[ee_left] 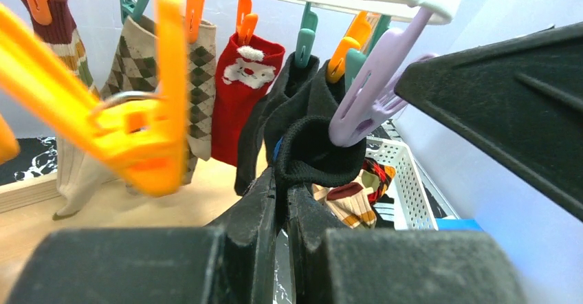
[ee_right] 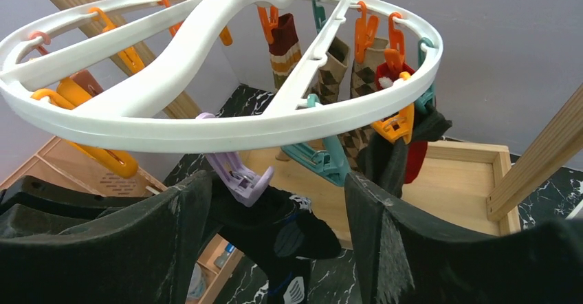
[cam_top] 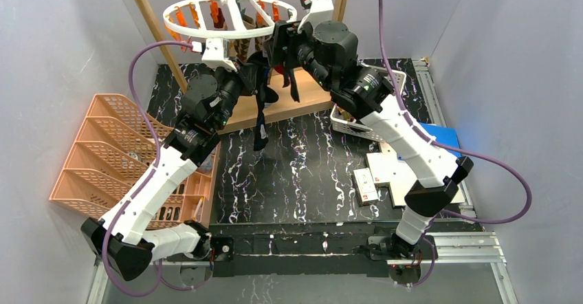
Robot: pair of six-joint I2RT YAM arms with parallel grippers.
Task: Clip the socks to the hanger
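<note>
A white ring hanger (cam_top: 172, 23) hangs at the back, with several socks clipped along its far side. My left gripper is shut on the near edge of a black sock (ee_left: 320, 149), its cuff facing up below the ring. A purple clip (ee_left: 375, 84) hangs down to the cuff's other edge, its lower end overlapping the opening. Whether it grips the fabric, I cannot tell. In the right wrist view that purple clip (ee_right: 240, 180) and the sock (ee_right: 289, 232) lie between the spread fingers of my open right gripper.
A teal clip (ee_right: 323, 156) hangs close to the right gripper's right finger. An orange clip (ee_left: 158, 111) is near the left wrist camera. A white basket (cam_top: 354, 128) holds socks at the right; an orange rack (cam_top: 103, 153) stands left. The front table is clear in the middle, with white boxes at the right.
</note>
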